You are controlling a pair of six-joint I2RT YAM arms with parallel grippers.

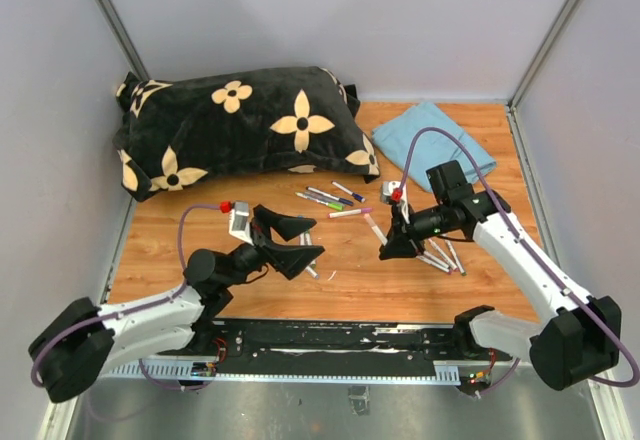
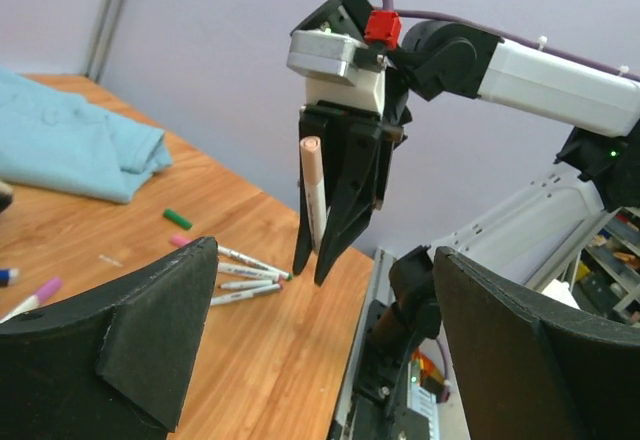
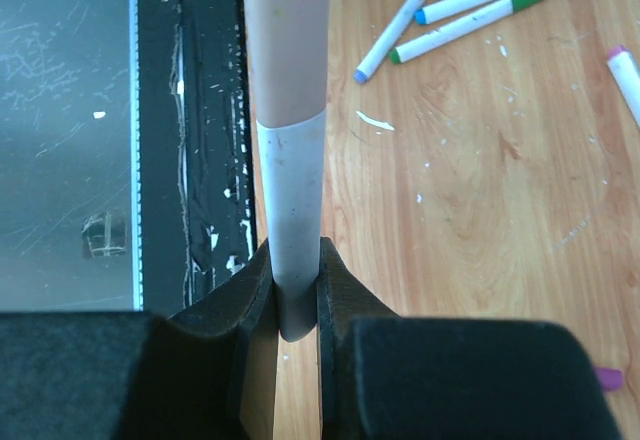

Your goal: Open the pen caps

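Note:
My right gripper (image 1: 394, 245) is raised over the right-middle table, shut on a white pen with a peach end (image 3: 290, 190), held near upright in the right wrist view. My left gripper (image 1: 293, 242) hangs open left of centre, facing right, nothing seen between its fingers. Below it lie pens (image 3: 470, 20). More pens (image 2: 245, 296) lie at the right, near a small green piece (image 2: 177, 218). A further group of markers (image 1: 325, 196) lies at the back middle.
A black floral cushion (image 1: 240, 130) fills the back left. A folded blue cloth (image 1: 440, 140) lies back right. The table's front middle (image 1: 370, 290) is mostly clear.

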